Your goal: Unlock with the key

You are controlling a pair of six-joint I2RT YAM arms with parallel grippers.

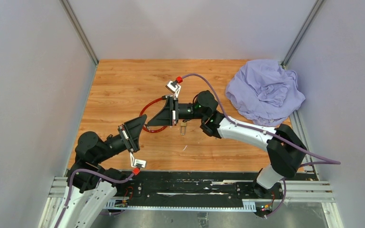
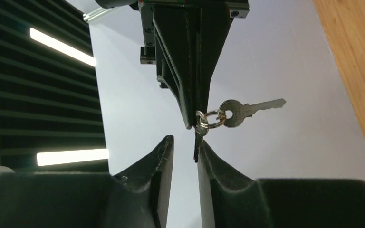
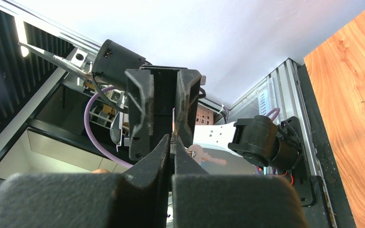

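My right gripper is shut at the tips on a thin key (image 2: pixel 197 151), seen edge-on below a metal key ring (image 2: pixel 214 124). From that ring a second, silver key (image 2: pixel 234 114) hangs free to one side. Close by, the left gripper stands part open. The right wrist view shows the thin edge-on key (image 3: pixel 173 121) reaching into the space between the left fingers; contact cannot be made out. In the top view a brass padlock (image 1: pixel 183 127) lies on the table under the right arm.
A red cable loop (image 1: pixel 143 110) lies on the wooden table (image 1: pixel 123 78) behind and below the grippers. A lilac cloth (image 1: pixel 266 92) is heaped at the back right. A small white scrap (image 1: pixel 185 147) lies near the middle. The back left is clear.
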